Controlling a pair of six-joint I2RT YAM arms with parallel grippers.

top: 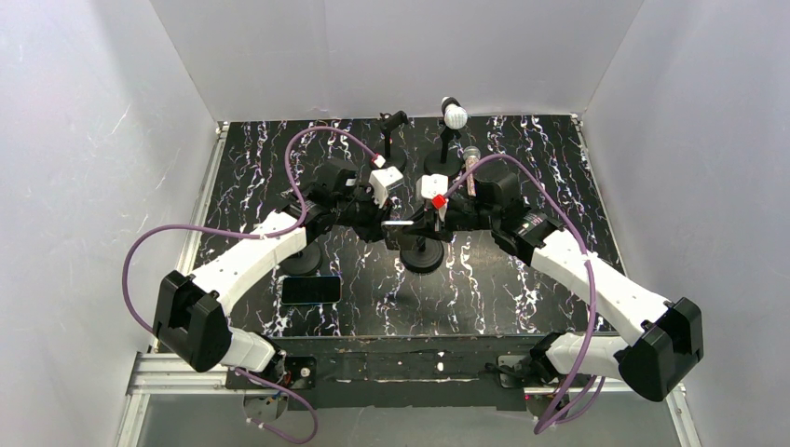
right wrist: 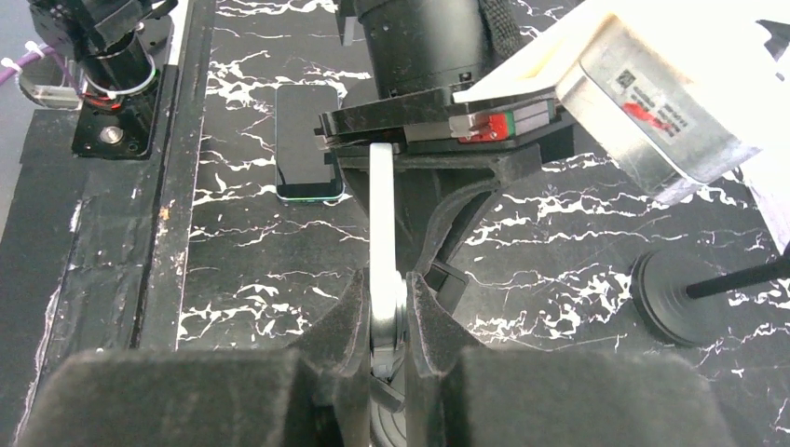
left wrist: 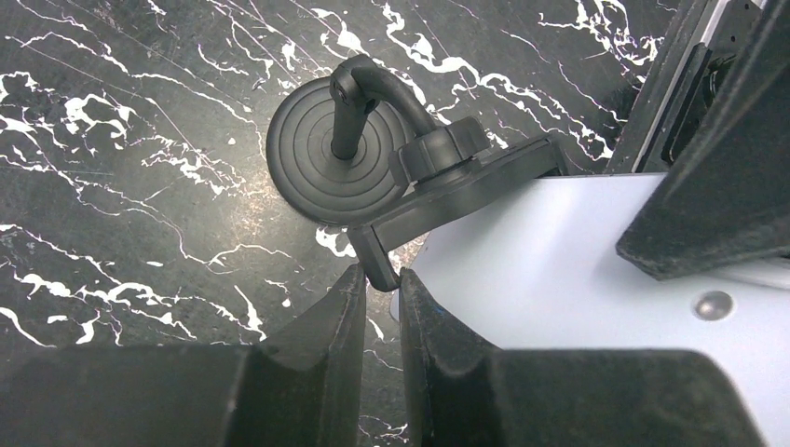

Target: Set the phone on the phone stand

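A white phone stands on edge at the holder of the black phone stand, whose round base is mid-table. My right gripper is shut on the phone, seen edge-on in the right wrist view. My left gripper is at the holder's lower lip, its fingertips close together around it; how far they are apart is hard to tell. In the top view both grippers meet over the stand and hide much of it.
A dark phone lies at the front left. Other stands are at the back, and another base is at the left. The front right of the table is clear.
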